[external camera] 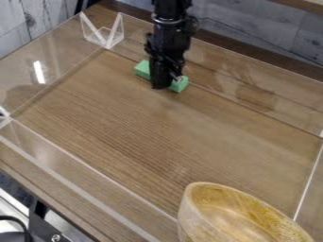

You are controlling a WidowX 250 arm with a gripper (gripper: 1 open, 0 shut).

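My dark gripper point(161, 79) reaches down from the top centre onto a green block point(178, 83) lying on the wooden tabletop point(139, 151). The gripper covers the middle of the block, so whether its fingers are open or shut on it cannot be made out.
A clear V-shaped plastic piece point(104, 28) stands at the back left. A large yellow bowl point(233, 213) sits at the front right. The middle and right of the tabletop are clear, and dark cables lie at the lower left corner.
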